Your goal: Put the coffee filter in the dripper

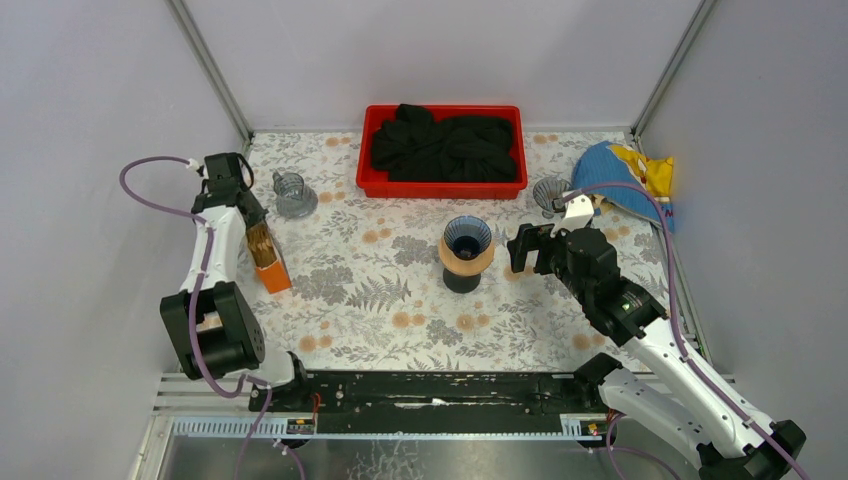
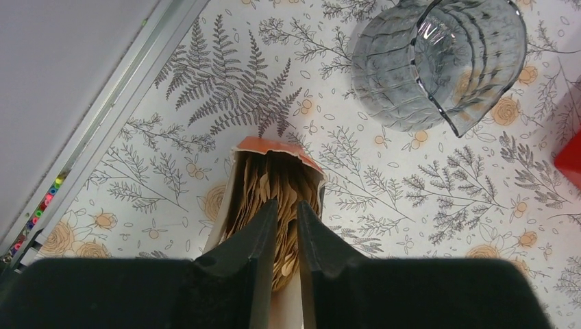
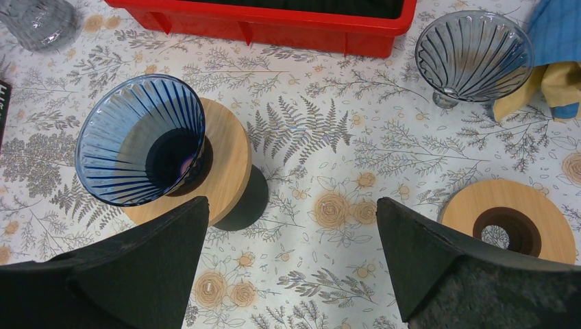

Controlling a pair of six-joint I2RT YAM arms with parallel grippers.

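Observation:
An orange box (image 1: 271,275) of brown paper filters (image 2: 257,199) stands at the table's left side. My left gripper is over the box, its dark fingertips close together above the filters; whether anything is between them is unclear. A blue ribbed glass dripper (image 3: 103,137) sits on a wooden-collared dark stand (image 1: 462,280) at the table's middle. My right gripper is open and empty, to the right of the dripper.
A glass pitcher (image 1: 296,200) stands beside the box, a red tray (image 1: 440,188) with dark cloth at the back, a clear glass cone (image 3: 473,48), a wooden ring (image 3: 459,212) and a blue-yellow cloth (image 1: 620,185) at the right.

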